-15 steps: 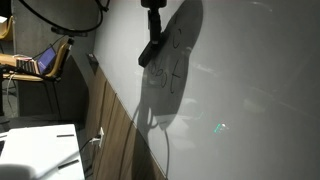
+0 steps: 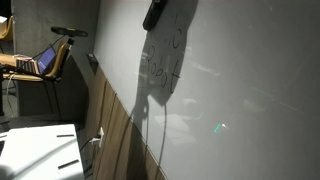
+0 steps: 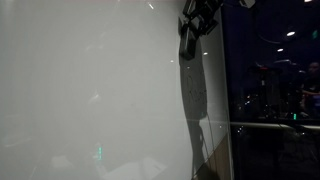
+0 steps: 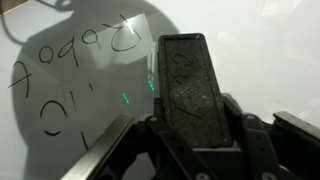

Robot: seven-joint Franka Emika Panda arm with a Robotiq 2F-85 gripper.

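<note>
In the wrist view my gripper is shut on a dark, worn block like a whiteboard eraser [image 4: 188, 85]. Beyond it lies the whiteboard [image 4: 265, 50], with black handwriting [image 4: 75, 50] to the left of the block. At the top of exterior view 1 the eraser [image 2: 154, 14] shows above the handwriting [image 2: 160, 72], while most of the arm is out of frame. Exterior view 2 has the gripper [image 3: 190, 28] near the top, with the eraser [image 3: 187, 43] at its end. Whether the block touches the board, I cannot tell.
Shadow from the arm falls across the board and over some of the writing. A wood-coloured panel [image 2: 120, 135] borders the board, and a white table [image 2: 40, 150] stands at lower left. Behind it is a chair with a laptop [image 2: 42, 65]. Much of the board is bare.
In exterior view 1 the eraser has moved up, away from the handwriting, and its shadow has shifted. More of the letters are uncovered now.
</note>
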